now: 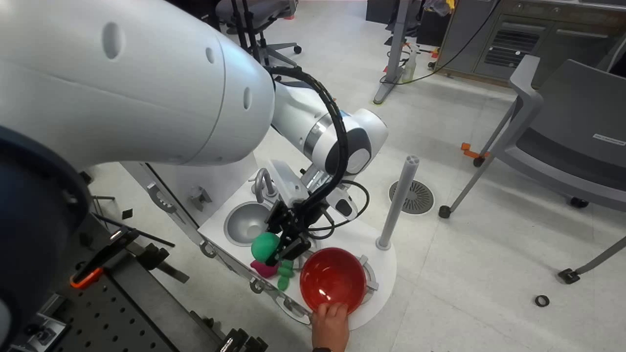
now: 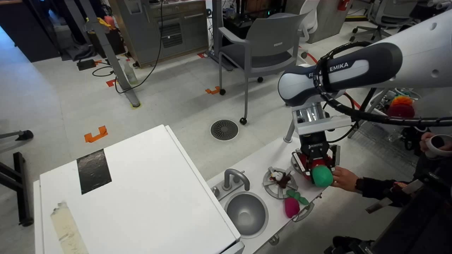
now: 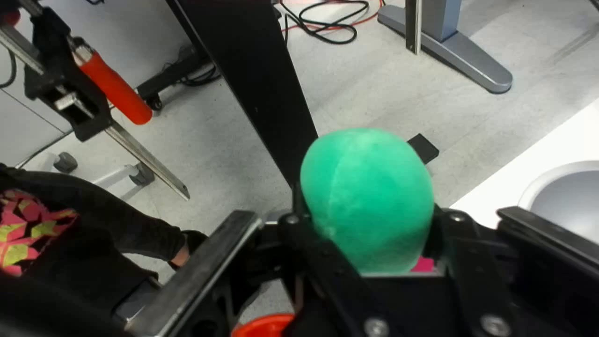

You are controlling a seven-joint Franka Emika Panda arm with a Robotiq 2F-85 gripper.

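Observation:
A round green ball [image 1: 265, 247] is up in the air above the white counter at the fingers of my gripper [image 1: 279, 239], which is part open and moving. The wrist view has the green ball [image 3: 368, 199] large in the middle between the dark fingers; where they press on it is partly hidden. The second exterior view shows the green ball [image 2: 322, 176] in front of the red bowl. That red bowl [image 1: 332, 278] stands at the counter's right end, with a person's hand [image 1: 330, 324] at its rim. No ball shows inside the bowl.
A magenta plush [image 2: 292, 207] and a green plush [image 2: 297, 197] lie near the counter's front edge. Beside them are a sink [image 2: 246, 214], a faucet [image 2: 235, 180] and a small brown-and-white toy [image 2: 280, 178] on a burner. A grey post [image 1: 397, 202] rises at the counter's back.

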